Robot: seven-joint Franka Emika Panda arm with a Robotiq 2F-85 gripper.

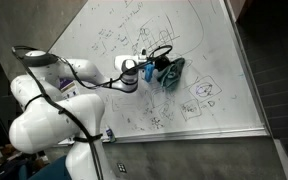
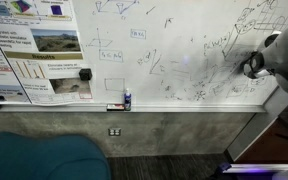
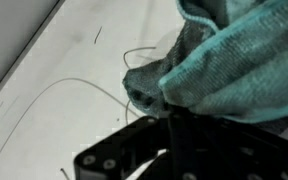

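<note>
A grey-green cloth with teal edging lies against the whiteboard in exterior view 1. My gripper is at its upper left, close to the board. The wrist view shows the folded cloth bunched at the front of my gripper, which is shut on it; the fingertips are mostly hidden by the fabric. In exterior view 2 the arm reaches in from the right edge to the board, and the cloth is hard to make out.
Black marker sketches cover much of the board, some just right of the cloth. Along its bottom runs a ledge, where a spray bottle and an eraser stand. A poster hangs at the left.
</note>
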